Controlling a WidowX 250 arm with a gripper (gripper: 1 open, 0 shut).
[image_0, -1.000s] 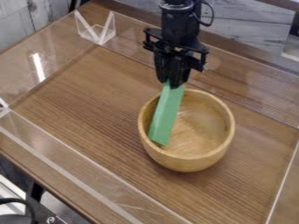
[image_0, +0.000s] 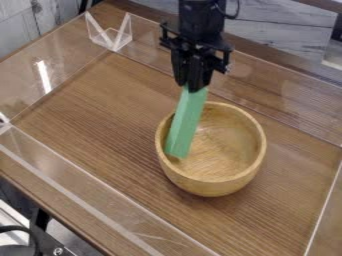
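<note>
A black gripper (image_0: 197, 84) at the top centre is shut on the upper end of a green bar (image_0: 187, 122), which hangs slanted down into a round tan bowl (image_0: 235, 164). The bar's lower end is inside the bowl at its left side; whether it touches the bowl's floor I cannot tell. The gripper's fingertips are partly hard to make out against its dark body.
The wooden table (image_0: 83, 120) is clear to the left and in front of the bowl. Clear plastic brackets stand at the upper left and left edge. A black cable lies at the lower left corner.
My gripper and the green bar have shifted slightly left and up, and the bar's lower end sits a little higher in the bowl. The bowl looks slightly shifted left.
</note>
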